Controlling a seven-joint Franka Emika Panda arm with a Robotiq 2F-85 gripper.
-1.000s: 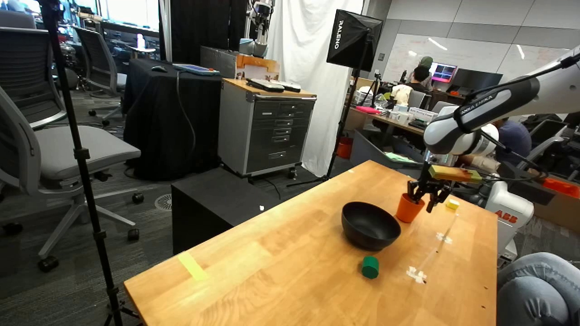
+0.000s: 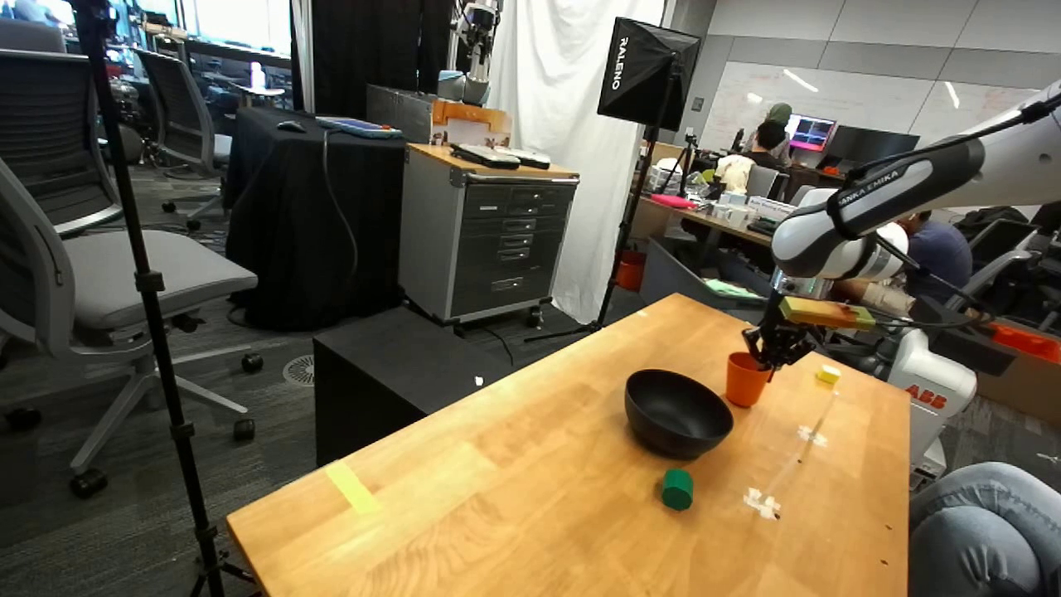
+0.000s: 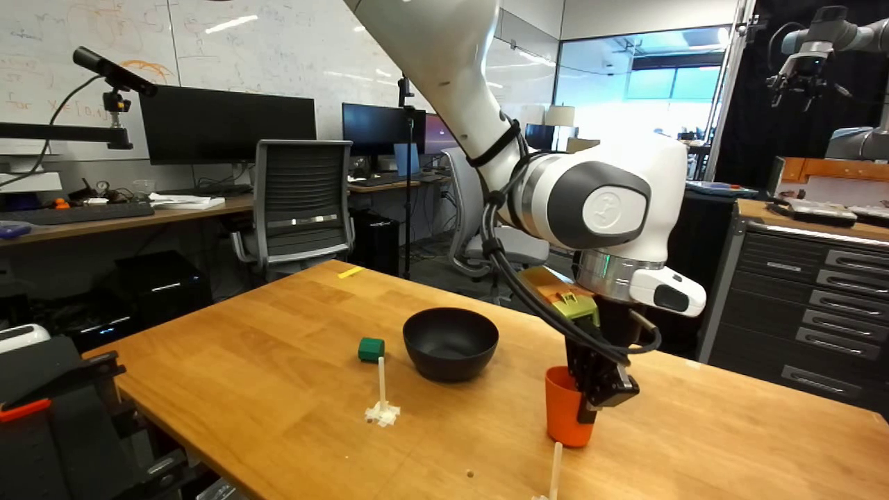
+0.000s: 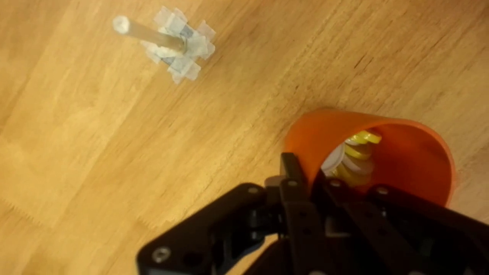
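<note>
An orange cup stands on the wooden table. In the wrist view several yellow and white pieces lie inside the cup. My gripper is shut on the cup's near wall, one finger outside it and the other inside. From the side, my gripper points down at the cup's rim. Close to the cup sits a black bowl, which looks empty from the first exterior view. A green block rests on the table beside the bowl.
Two thin upright pegs are taped to the table; one peg stands near the green block, another peg in front of the cup. A small yellow block lies near the cup. The table's left half is clear.
The gripper's fingers were spread apart at the cup a second ago and have come together on its wall. The cup has tipped slightly from upright.
</note>
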